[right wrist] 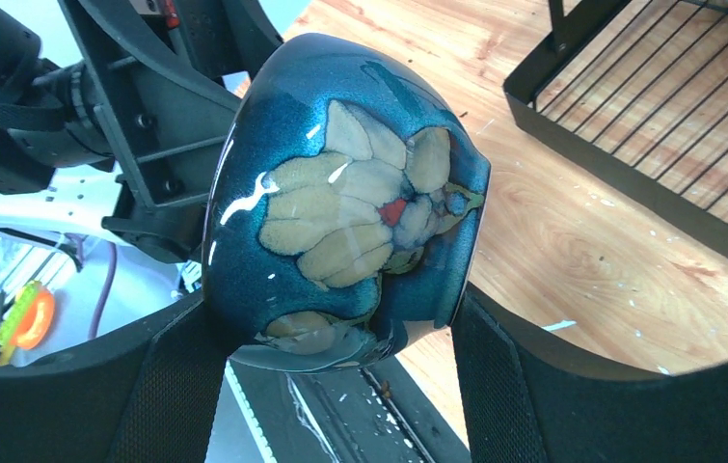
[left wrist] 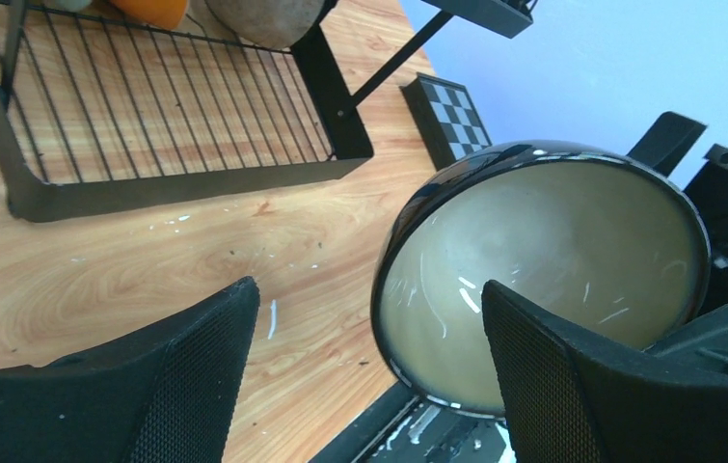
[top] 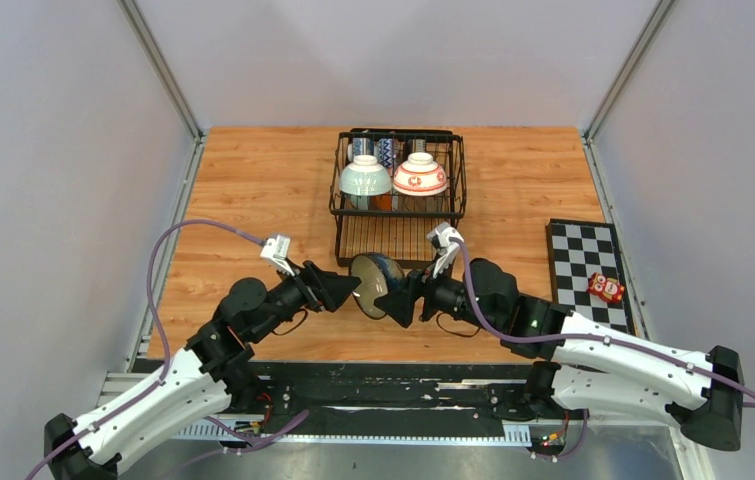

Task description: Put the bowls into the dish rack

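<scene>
A glossy dark blue bowl with a flower pattern (right wrist: 340, 203) is tipped on its side between the two grippers; its beige inside (left wrist: 543, 251) faces the left wrist camera. My right gripper (top: 398, 298) is around the bowl, its pads touching or close to both sides in the right wrist view. My left gripper stands open beside the bowl's rim, with a gap visible between its fingers. The black wire dish rack (top: 337, 222) stands behind, holding a pale green bowl (top: 363, 180) and a red-and-white bowl (top: 420, 182) upside down, with cups below.
A checkered board (top: 578, 260) with a red object (top: 605, 289) lies at the right. The table is clear to the left of the rack. The rack's lower front section is empty.
</scene>
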